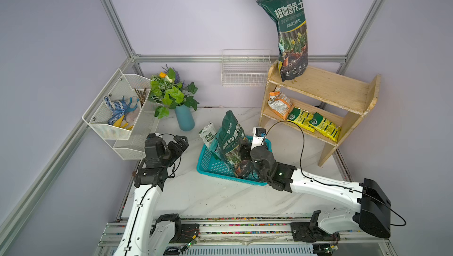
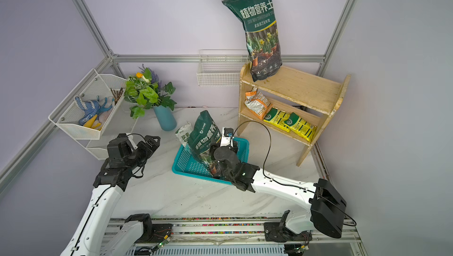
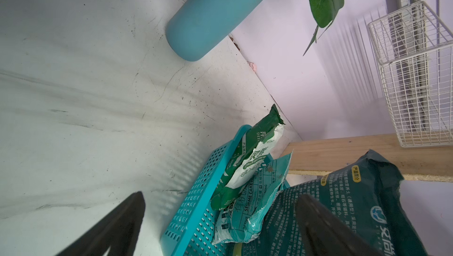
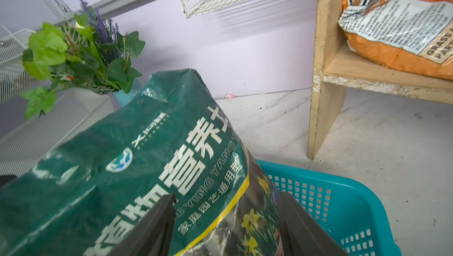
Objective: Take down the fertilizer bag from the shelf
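A tall green fertilizer bag (image 1: 292, 34) stands on the top board of the wooden shelf (image 1: 337, 85), leaning left. A matching green bag (image 1: 231, 138) leans in the teal basket (image 1: 203, 167) on the table. My right gripper is open, close in front of the basket bag, whose lower part it hides in the top views. The bag's printed face fills much of the right wrist view behind the parted fingers (image 4: 158, 225). Left of the basket, my left gripper hangs open with nothing between its fingers.
An orange bag (image 1: 280, 103) and yellow packets (image 1: 324, 126) lie on the lower shelf board. Smaller bags (image 1: 208, 134) share the basket. A blue vase (image 1: 184, 117) with flowers stands behind; wire baskets (image 1: 246, 69) hang on the wall. The table front is clear.
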